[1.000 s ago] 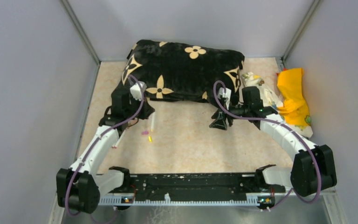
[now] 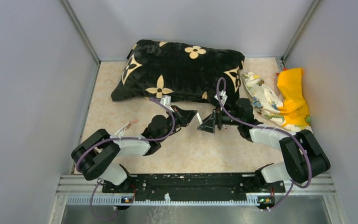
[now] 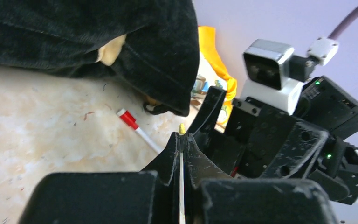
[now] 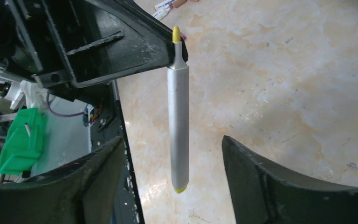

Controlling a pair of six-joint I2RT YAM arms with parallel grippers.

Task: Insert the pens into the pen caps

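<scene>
A white pen [image 4: 179, 116] with a yellow tip and yellow base hangs upright in the right wrist view. My left gripper is shut on its narrow neck near the tip. Around the pen's lower part stand the parted fingers [image 4: 251, 182] of my right gripper [image 2: 206, 120], with a gap on either side. In the left wrist view only the pen's yellow tip [image 3: 182, 129] shows clearly above the left fingers. On the table beyond lies a white marker with a red cap [image 3: 128, 118]. Loose yellow and pink caps are not clearly visible from above.
Several light pens [image 2: 122, 129] lie at the table's left, partly behind the left arm. A dark cushion [image 2: 182, 70] fills the back, and a yellow cloth [image 2: 291, 98] lies at the right. The front middle of the table is clear.
My left arm has carried the pen rightward from the table's left side to the middle. The right gripper has shifted slightly left, and the two grippers now meet at the pen.
</scene>
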